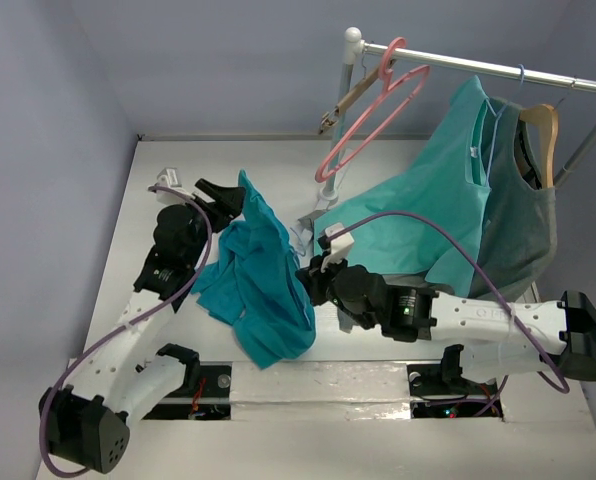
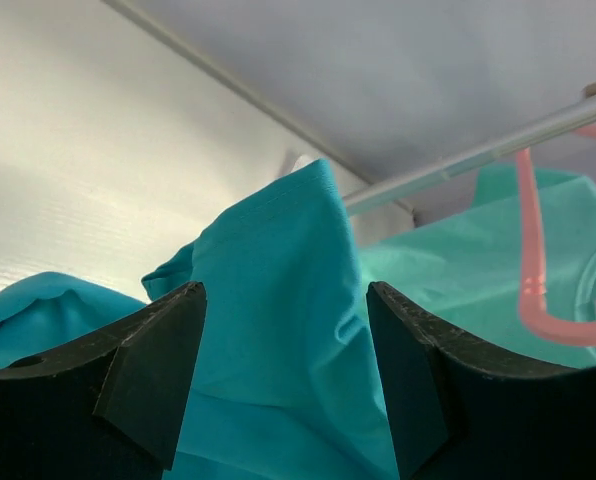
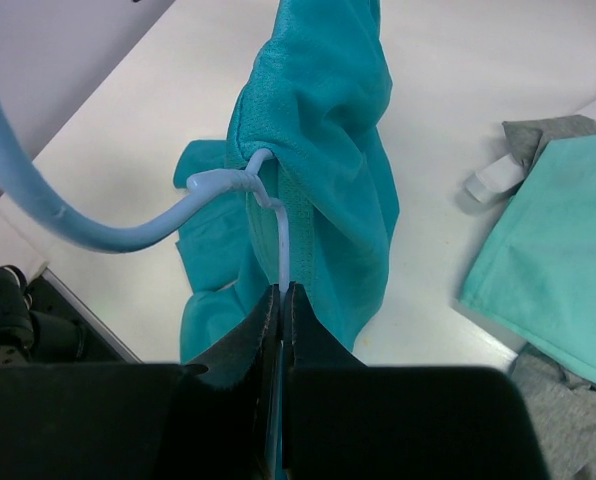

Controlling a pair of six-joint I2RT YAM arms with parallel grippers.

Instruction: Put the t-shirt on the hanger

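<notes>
A teal t-shirt [image 1: 268,300] hangs bunched between the arms, its lower part against the white table. A light blue hanger [image 3: 143,232] enters the shirt at the fabric edge, and its thin bar runs down into my right gripper, which is shut on it. How far the hanger reaches inside the cloth is hidden. At the shirt's upper left, my left gripper [image 1: 232,198] stands open. In the left wrist view, the shirt's raised peak [image 2: 288,240] shows beyond and between the spread fingers, apparently not gripped.
On the right a rack with a metal rail [image 1: 478,66] carries an empty pink hanger [image 1: 340,150], a teal garment [image 1: 418,220] and a grey garment [image 1: 523,220]. A wooden hanger [image 1: 543,135] hangs there too. Bare table lies behind the shirt.
</notes>
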